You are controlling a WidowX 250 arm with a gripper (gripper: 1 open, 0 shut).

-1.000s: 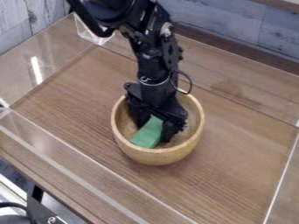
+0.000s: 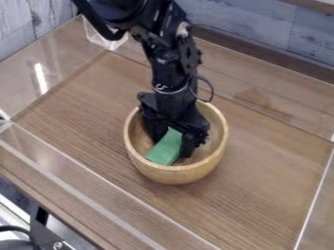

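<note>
A tan bowl (image 2: pixel 178 172) sits in the middle of the wooden table, with a green object (image 2: pixel 166 145) lying inside it. My black gripper (image 2: pixel 174 133) reaches down from above into the bowl, over and around the green object's upper part. Its fingertips are dark and partly hidden, so their exact contact with the object is unclear.
The wooden table (image 2: pixel 268 166) is clear to the right and left of the bowl. A clear container (image 2: pixel 104 31) stands at the back left, near the plank wall behind the table.
My gripper has shifted very slightly within the bowl; the bowl and green object look in the same place.
</note>
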